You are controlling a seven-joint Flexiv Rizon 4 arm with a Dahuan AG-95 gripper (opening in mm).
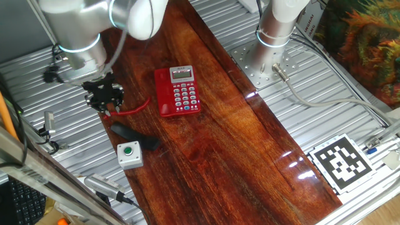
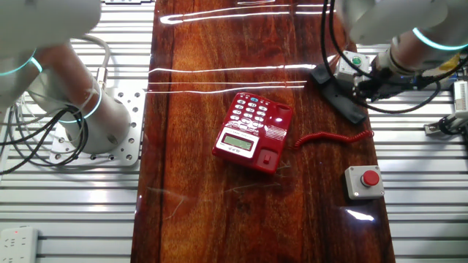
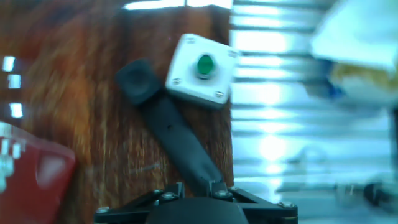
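A black handset [image 3: 175, 135] lies on the wooden table beside a white box with a green button [image 3: 204, 67]. My gripper shows at the bottom of the wrist view, its tips over the near end of the handset, which passes below them. How far apart the fingers stand is unclear against the dark handset. In exterior view 1 my gripper [image 1: 105, 102] hangs at the table's left edge, behind the handset [image 1: 134, 135] and near the red coiled cord [image 1: 132, 110]. The red telephone [image 1: 177, 92] sits to the right, its cradle empty.
In exterior view 2 a grey box with a red button [image 2: 364, 183] stands near the table's edge. My arm's base [image 1: 265, 56] is mounted across the table. The wooden table [image 1: 212, 169] is clear in the foreground of exterior view 1.
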